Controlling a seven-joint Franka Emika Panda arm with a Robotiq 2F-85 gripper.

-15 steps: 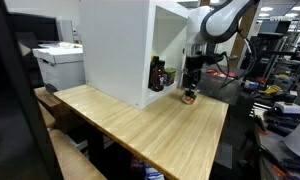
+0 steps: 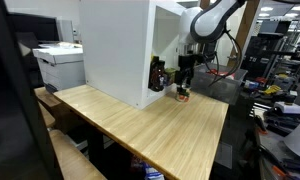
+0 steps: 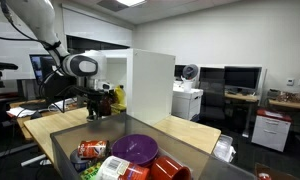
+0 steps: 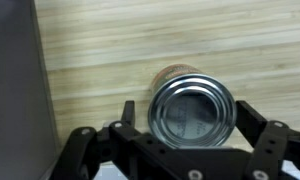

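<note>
A can [image 4: 190,112] with a metal lid stands upright on the wooden table, seen from above in the wrist view. My gripper is open, with one finger on each side of the can's top. In exterior view 1 the gripper [image 2: 183,92] is low over the table's far part, with the reddish can [image 2: 182,98] beneath it. The arm hides part of the can there. Whether the fingers touch it, I cannot tell.
A white shelf unit [image 2: 118,50] stands along the table, with dark bottles or packages [image 2: 157,74] in its opening beside the gripper. In exterior view 2, a grey bin [image 3: 62,140] holds a red can [image 3: 93,149], a purple bowl [image 3: 136,149] and other items. The near tabletop [image 2: 170,135] is clear.
The arm has shifted slightly left in exterior view 1, with the gripper staying at about the same height. The can has shifted slightly left along with the gripper.
</note>
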